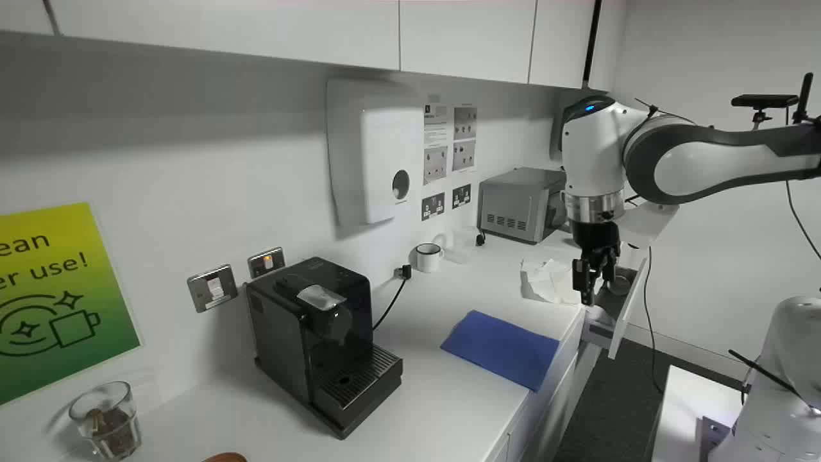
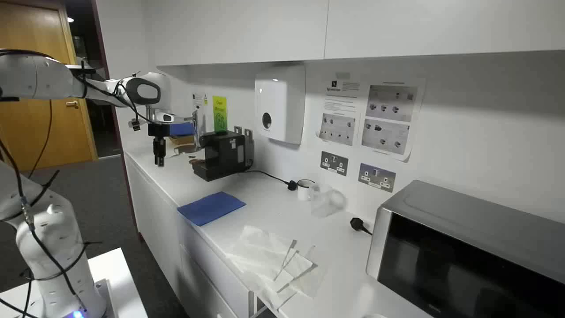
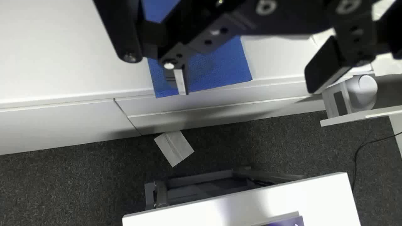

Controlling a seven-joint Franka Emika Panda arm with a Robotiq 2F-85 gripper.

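Note:
My gripper (image 1: 589, 289) hangs pointing down in the air near the counter's front edge. Its two fingers stand wide apart in the wrist view, and the gripper has nothing between them. Below it, a blue cloth (image 3: 222, 69) lies flat on the counter, partly covered by the fingers in that view; the whole cloth (image 2: 212, 207) shows in exterior view 2. At the right of the wrist view a drawer (image 3: 361, 114) is pulled out, with a white rounded object (image 3: 362, 89) inside.
A black coffee machine (image 1: 323, 346), a white mug (image 2: 304, 190) and a microwave (image 2: 466, 249) stand along the wall. Crumpled paper (image 1: 550, 281) lies near the open drawer. A glass (image 1: 108, 423) is at the near end. White paper (image 3: 174, 148) is on the floor.

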